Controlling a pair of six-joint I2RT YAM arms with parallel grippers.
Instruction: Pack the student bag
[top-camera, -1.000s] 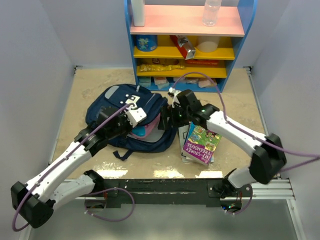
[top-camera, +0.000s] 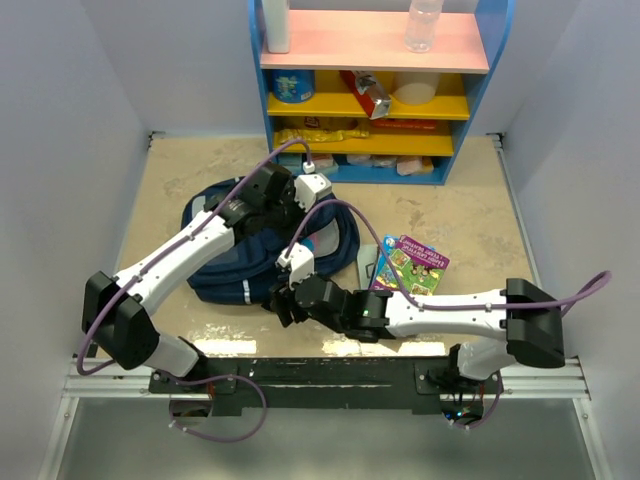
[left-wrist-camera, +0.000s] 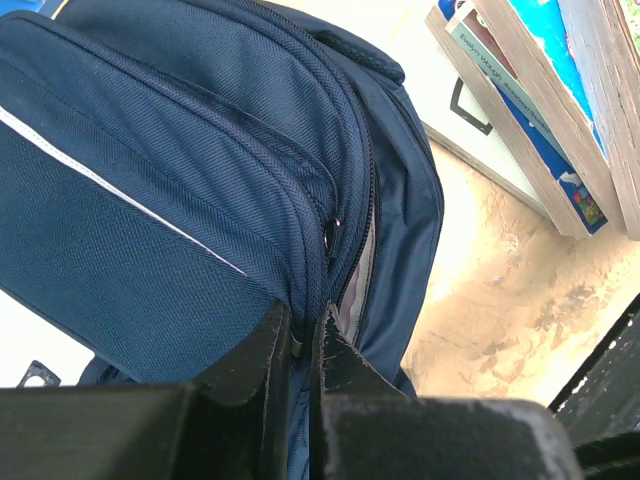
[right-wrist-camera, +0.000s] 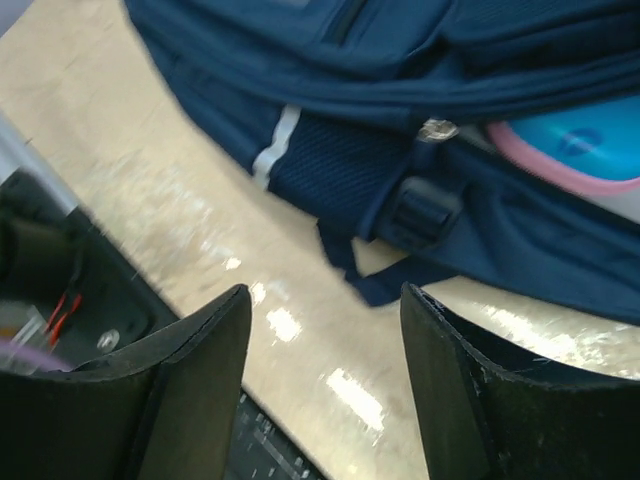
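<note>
The navy school bag (top-camera: 222, 283) lies on the left of the floor, partly covered by both arms. My left gripper is shut on the bag's fabric beside its zip, where a light grey lining shows. Low at the bag's front side, my right gripper (top-camera: 283, 308) hovers; in its own view the fingers (right-wrist-camera: 222, 330) stand apart with only bare floor between them. A buckle (right-wrist-camera: 423, 213) and strap lie just beyond the tips. Inside the bag's opening, a pink-edged blue item (right-wrist-camera: 580, 150) shows in the right wrist view.
Right of the bag, books (top-camera: 418, 263) lie stacked, partly hidden by the right arm. A shelf unit (top-camera: 375, 58) with boxes and packets stands at the back. Bare floor (top-camera: 480, 210) is free on the right.
The right gripper has come away from the bag's opening and is now at its front side. The left gripper has moved back and right, and the bag has shifted with it.
</note>
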